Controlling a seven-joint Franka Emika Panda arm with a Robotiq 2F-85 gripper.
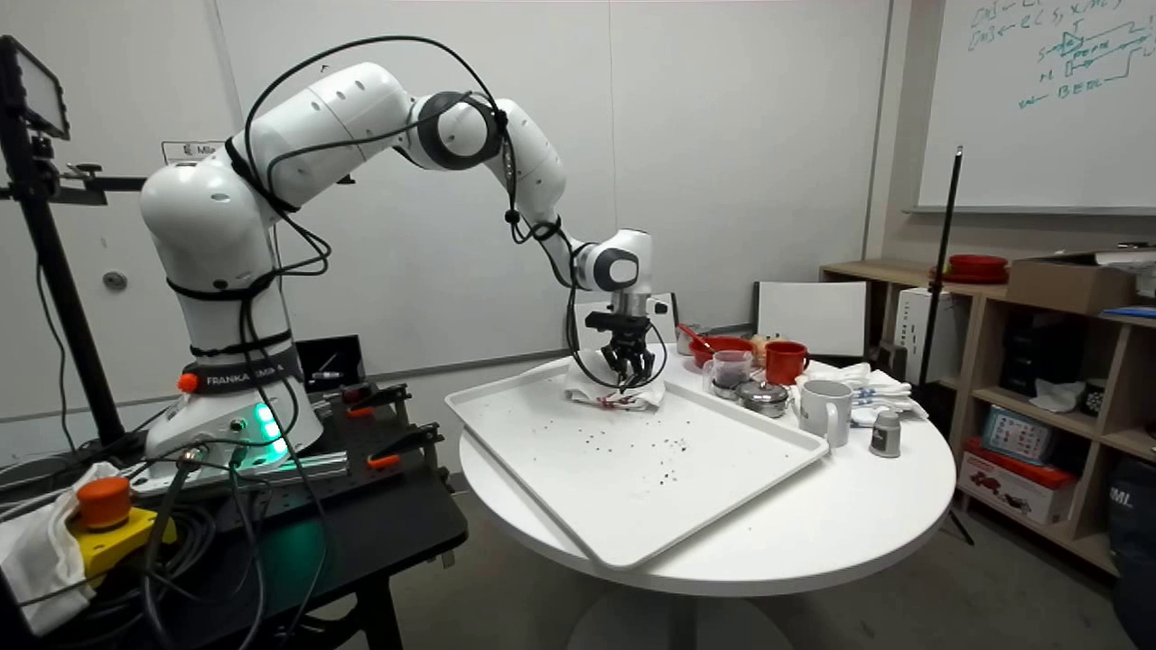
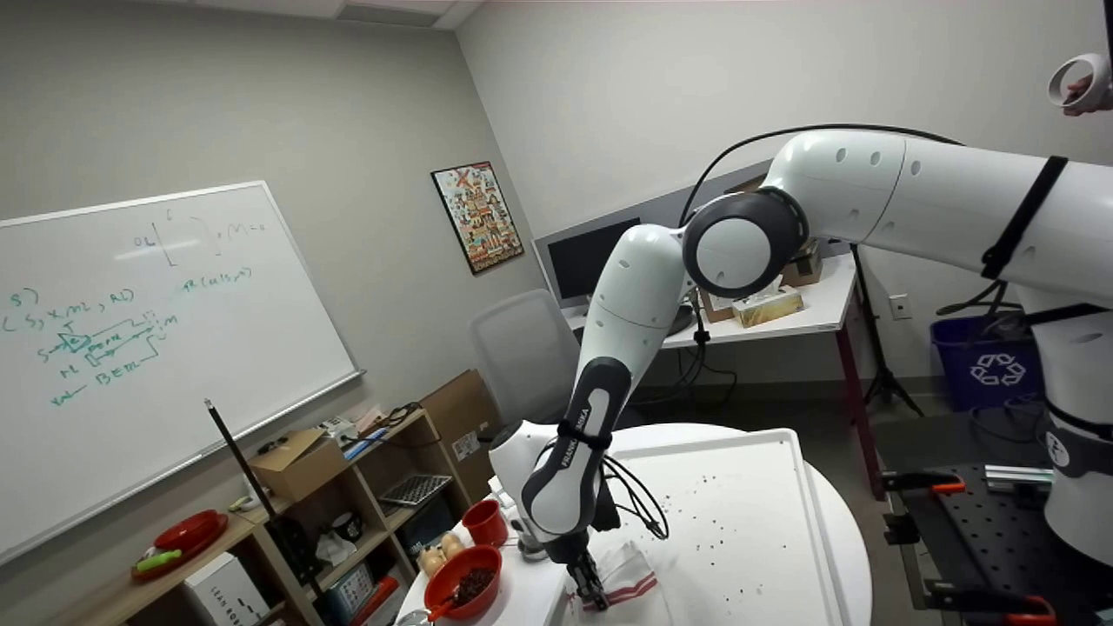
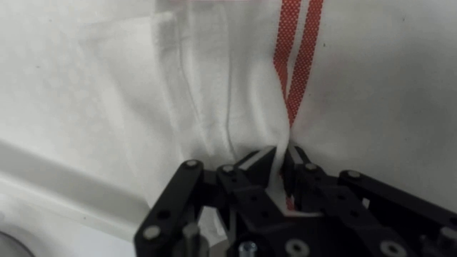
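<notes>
A white cloth with red stripes [image 3: 257, 77] lies bunched at the far side of the large white tray [image 1: 607, 520]. My gripper is shut on a fold of this cloth, the fold rising between the two black fingertips. From the first exterior view, the gripper [image 1: 629, 374] points down at the cloth [image 1: 645, 399], low over the tray. In the second exterior view the cloth [image 2: 629, 574] spreads beside the fingers, its red stripe facing the tray's middle. Small dark crumbs [image 1: 666, 446] are scattered over the tray's bare surface.
Right of the tray stand a grey mug [image 1: 825, 412], a small grey shaker [image 1: 885, 433], a lidded metal pot [image 1: 763, 397], a red cup [image 1: 786, 361] and a red bowl [image 2: 467, 582] of dark bits. Folded cloths [image 1: 867, 388] lie behind the mug. The tray's near part is free but for crumbs.
</notes>
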